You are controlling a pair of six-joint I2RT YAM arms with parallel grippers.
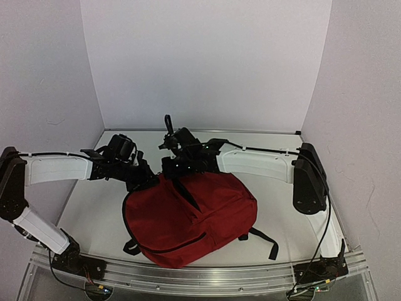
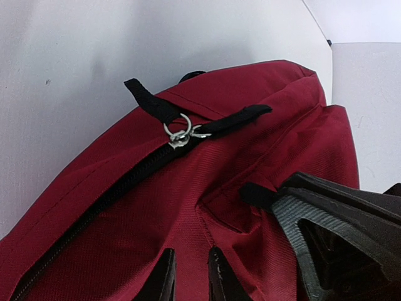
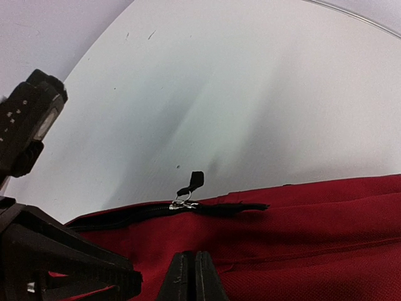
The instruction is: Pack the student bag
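Note:
A red backpack (image 1: 169, 219) lies on the table. Its black zipper carries a metal slider with black pull tabs; slider and tabs also show in the right wrist view. At the bag's upper left edge is my left gripper (image 1: 145, 185), its fingertips (image 2: 166, 260) apart over the red cloth, below the slider in its own view. Close beside it, my right gripper has its fingertips against the bag, where the cloth rises in a fold. It looks shut on the black pull tab of a second zipper, though the pinch itself is partly hidden.
The two grippers are close together, with little room between them. A black strap (image 1: 266, 241) trails at the bag's right, and another black strap (image 1: 131, 247) at its left. Bare white table (image 1: 276, 188) surrounds the bag; a metal rail (image 1: 200, 276) runs along the front.

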